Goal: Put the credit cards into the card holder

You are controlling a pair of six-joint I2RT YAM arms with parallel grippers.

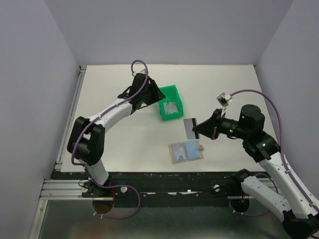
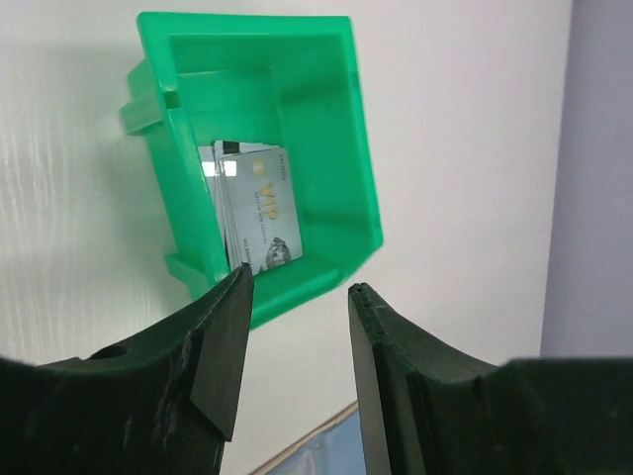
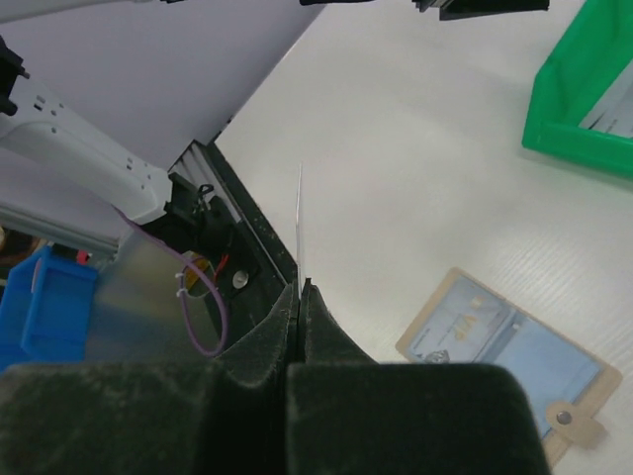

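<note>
A green box (image 1: 177, 110) stands at upper centre, VIP cards (image 2: 259, 210) inside. My left gripper is above it with fingers parted, nothing visible between them. My right gripper (image 1: 198, 128) is shut on a dark-striped card (image 1: 189, 128), seen edge-on as a thin sliver in the right wrist view, held just above the card holder (image 1: 184, 151), which lies open near the table's front with a beige tab on its right.
The white table (image 1: 118, 146) is clear at front left and behind the box. A blue bin (image 3: 56, 312) is beyond the table edge in the right wrist view.
</note>
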